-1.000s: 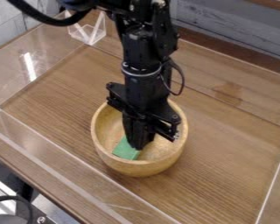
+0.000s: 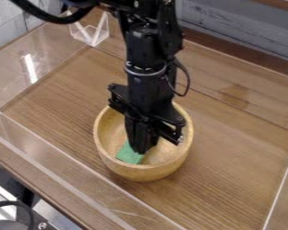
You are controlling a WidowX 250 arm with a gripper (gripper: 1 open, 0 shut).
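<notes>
A black robot arm reaches down from the top centre, its gripper [image 2: 141,142] low inside a round beige bowl [image 2: 173,163] near the middle of the table. A small green object [image 2: 129,154] lies on the bowl's floor just left of the fingertips, partly behind them. The fingers look close together; whether anything is between them does not show clearly.
The wooden table [image 2: 230,162] is clear to the left and right of the bowl. A clear plastic piece [image 2: 89,27] stands at the back left. A black cable [image 2: 14,207] lies at the lower left edge.
</notes>
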